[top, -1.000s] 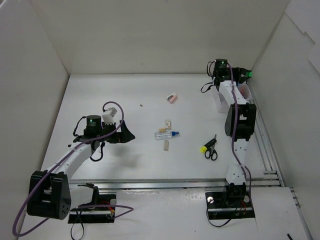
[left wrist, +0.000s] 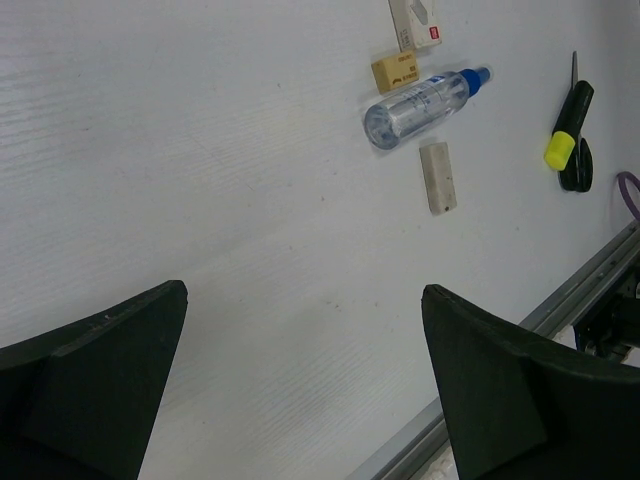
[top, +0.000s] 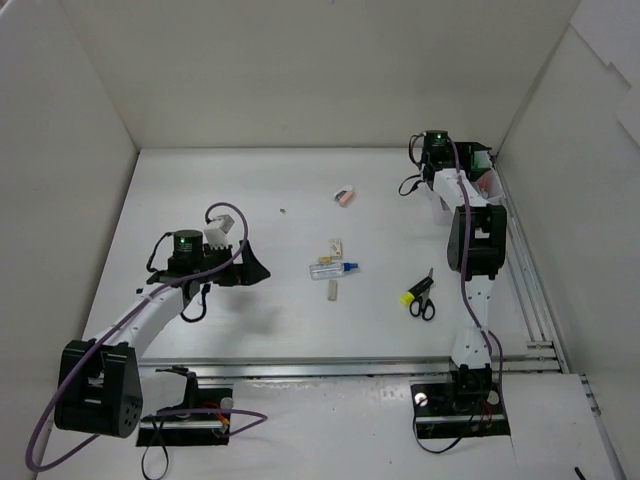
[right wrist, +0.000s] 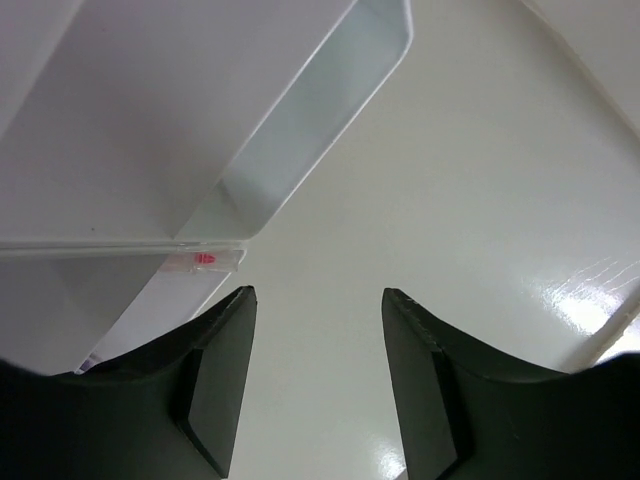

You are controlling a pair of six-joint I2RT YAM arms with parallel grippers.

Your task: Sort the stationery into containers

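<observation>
My left gripper stands open above bare table, left of the stationery. A clear blue-capped bottle (left wrist: 415, 105), tan block (left wrist: 395, 70), pale box (left wrist: 415, 22) and grey bar (left wrist: 438, 178) lie mid-table. Black scissors (left wrist: 576, 168) lie by a yellow-and-black item (left wrist: 559, 148) at right. A pink-white item (top: 344, 197) lies farther back. My right gripper is open at the white compartmented container at back right, with nothing between its fingers. A green object (top: 478, 163) shows in the container beside it, partly hidden.
The white enclosure wall (top: 330, 70) rises behind, with another along the right beside the container and a metal rail (top: 530, 290). The table's left and back middle are mostly clear.
My right gripper moved slightly down in the top view from a second ago. The green object that was at its tip now sits lower, inside the container. The left arm is still.
</observation>
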